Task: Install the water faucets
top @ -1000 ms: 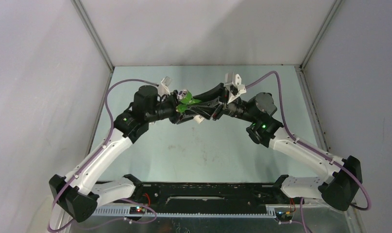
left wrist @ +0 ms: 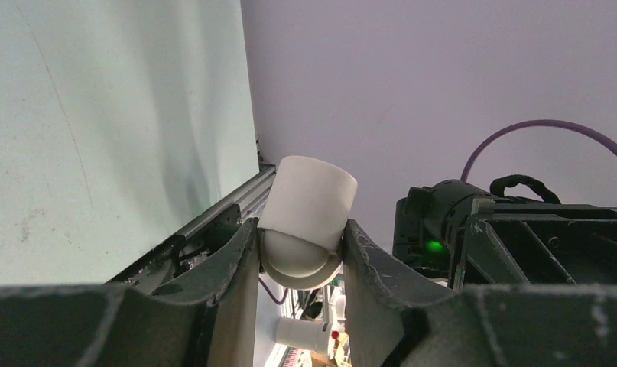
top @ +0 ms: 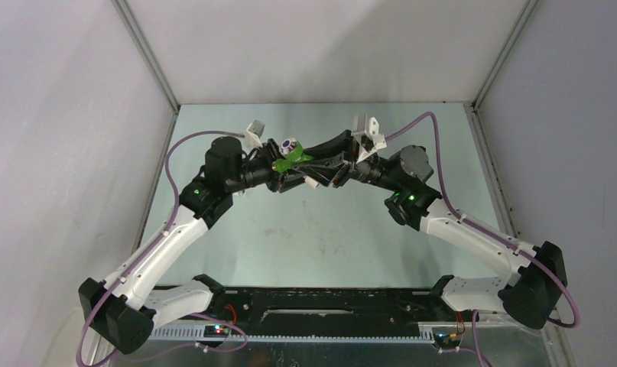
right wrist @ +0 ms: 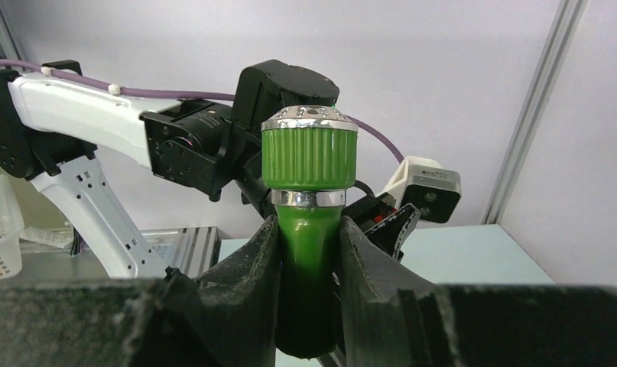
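Note:
Above the middle of the table, both grippers face each other close together. In the right wrist view, a green faucet body (right wrist: 308,164) with a silver-ringed, ribbed head stands upright, and my right gripper is shut on its narrower neck. From above, the green faucet's round end (top: 290,146) shows between the two hands. My left gripper is shut on a white cylindrical piece (left wrist: 311,191), which tilts out past its fingertips. That white piece's end (top: 312,182) peeks out below the fingers in the top view. Whether the two parts touch is hidden by the fingers.
The pale table (top: 290,245) beneath is bare apart from faint marks. White walls enclose the back and sides. A white perforated basket (right wrist: 1,222) stands at the left edge of the right wrist view.
Both grippers keep their holds. The green head has tilted a little. The right arm's elbow has swung slightly left since about a second ago.

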